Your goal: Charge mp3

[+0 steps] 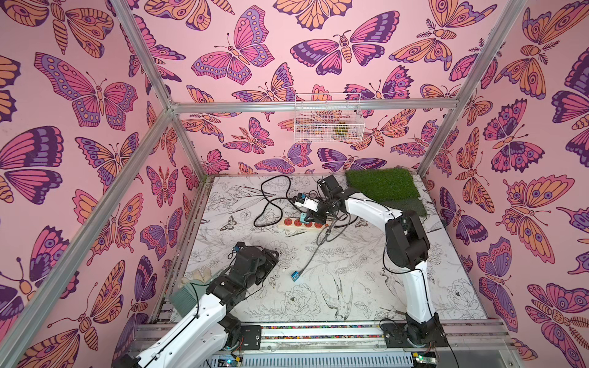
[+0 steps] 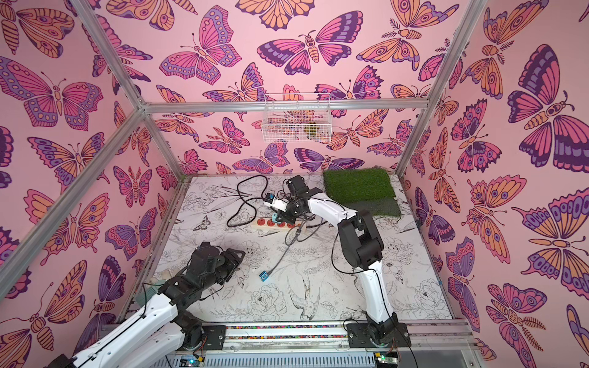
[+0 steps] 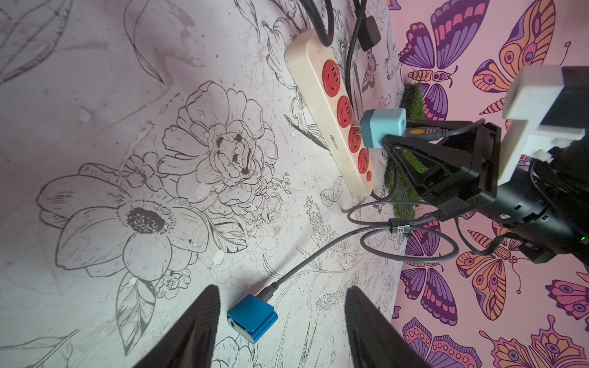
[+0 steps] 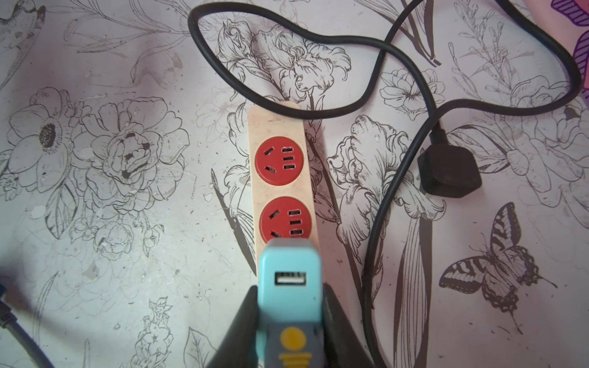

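A cream power strip (image 3: 339,148) with red sockets lies at the table's middle back. My right gripper is around a light blue charger with a cable attached, held over the strip's sockets, with prongs facing it in the left wrist view. A small blue mp3 player (image 3: 251,316) lies on the table on a grey cable (image 3: 319,251), nearer the front. My left gripper is open above it, nothing between its fingertips, the player beyond and below them.
Black cords with a black plug (image 4: 449,170) lie behind the strip. A grass mat (image 1: 380,182) fills the back right; a wire basket (image 1: 328,128) hangs on the back wall. The front middle table is mostly clear.
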